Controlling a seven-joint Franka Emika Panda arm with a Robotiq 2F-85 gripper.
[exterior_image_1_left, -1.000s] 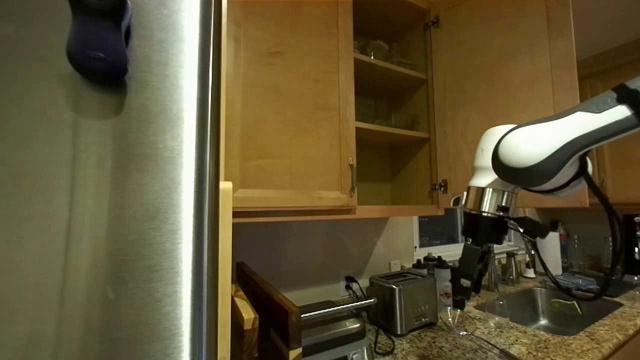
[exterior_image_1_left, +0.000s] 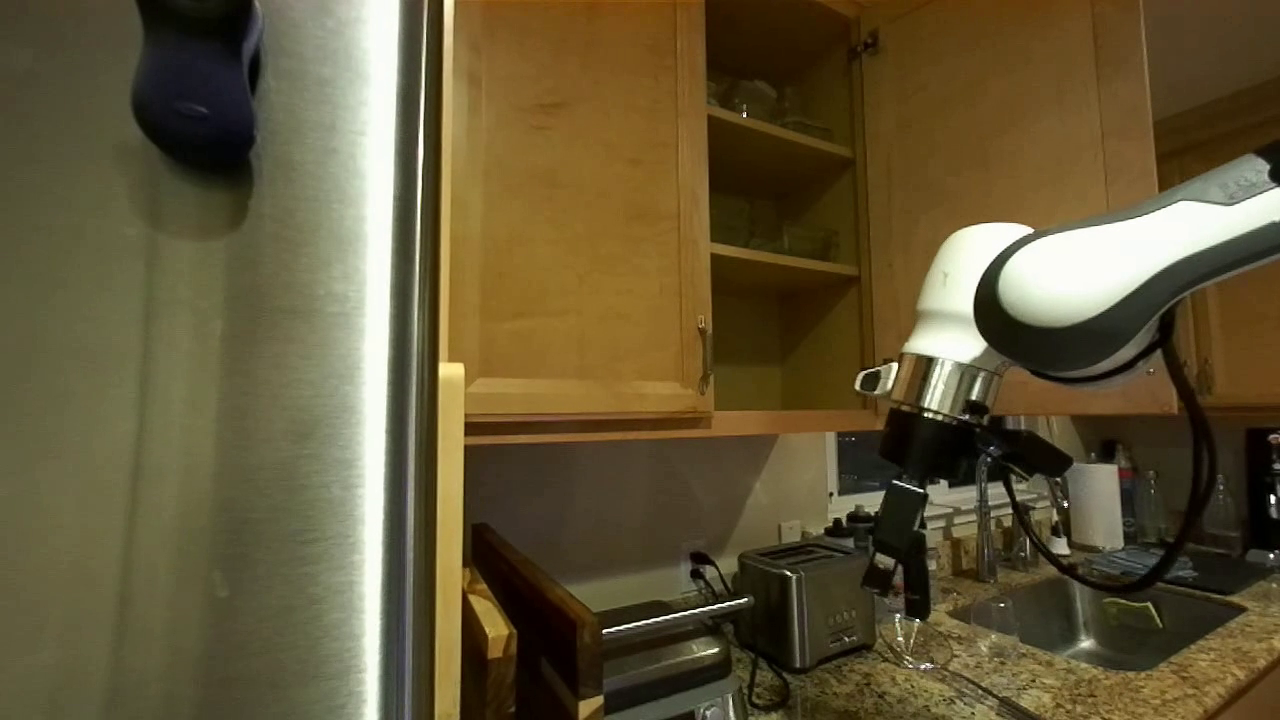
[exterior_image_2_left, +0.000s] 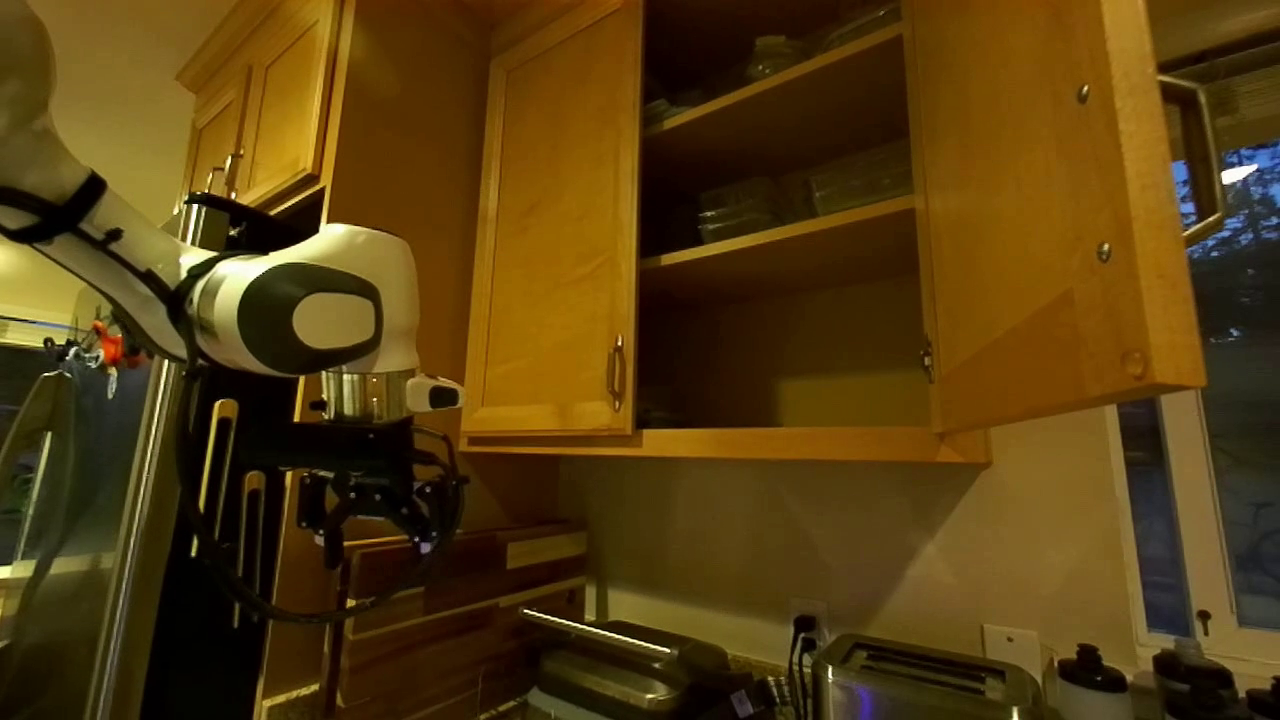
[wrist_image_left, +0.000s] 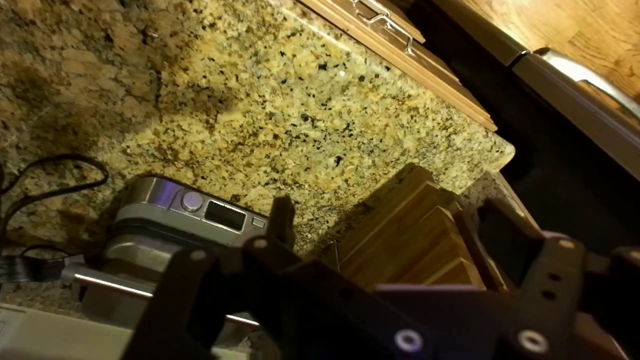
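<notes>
In exterior view 1, my gripper (exterior_image_1_left: 897, 600) points down in the air, in front of the toaster's right side as seen from there. Its fingers stand apart in the wrist view, one finger (wrist_image_left: 280, 219) at the left and the other finger (wrist_image_left: 510, 231) at the right, with nothing held between them. Below and beyond them lie the granite counter (wrist_image_left: 270, 114) and upright wooden boards (wrist_image_left: 408, 234). The upper cabinet has its right door (exterior_image_2_left: 1044, 240) swung open and its left door (exterior_image_2_left: 552, 240) closed. Glassware (exterior_image_2_left: 738, 210) sits on the shelves; the bottom compartment (exterior_image_2_left: 768, 348) looks mostly empty.
A steel toaster (exterior_image_1_left: 806, 604) and a grill appliance (wrist_image_left: 186, 216) stand along the wall. Clear glassware (exterior_image_1_left: 914, 642) rests on the counter near the sink (exterior_image_1_left: 1104, 624). The fridge (exterior_image_1_left: 216, 420) fills the left of exterior view 1. A bare counter stretch shows in the wrist view.
In exterior view 1 my arm and gripper have shifted left and somewhat upward, now covering the bottles behind. The cabinet doors and counter items look unmoved.
</notes>
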